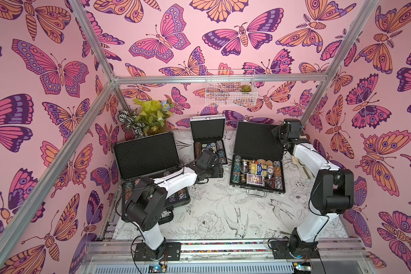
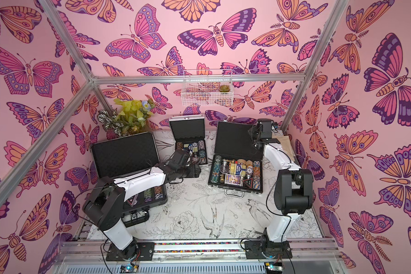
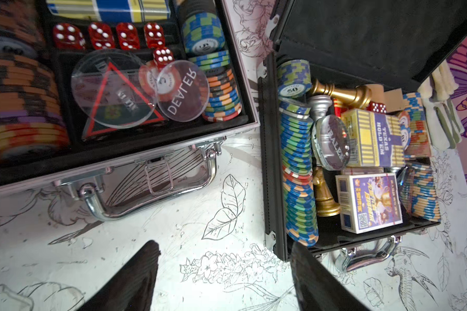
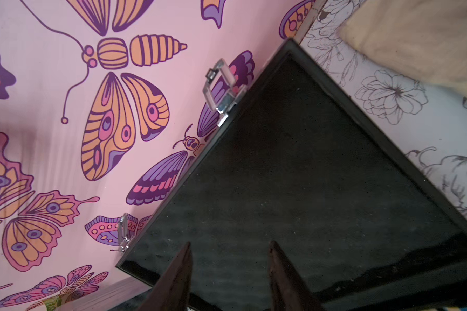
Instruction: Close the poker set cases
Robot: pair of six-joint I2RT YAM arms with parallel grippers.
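Three poker cases stand open with lids raised: a large left case (image 1: pixel 146 155), a small middle case (image 1: pixel 207 127) and a right case (image 1: pixel 258 139) with chips, card boxes and dice. My left gripper, open, is above the table just in front of the middle case, whose silver handle (image 3: pixel 150 202) shows in the left wrist view, with the right case beside it. My right gripper is open above the back of the right case's raised lid (image 4: pixel 306 186), nothing between its fingers.
A plant (image 1: pixel 148 114) stands at the back left, and a wire rack (image 1: pixel 230 98) hangs on the back wall. A beige cloth (image 4: pixel 420 46) lies beside the right case. The front middle of the table is clear.
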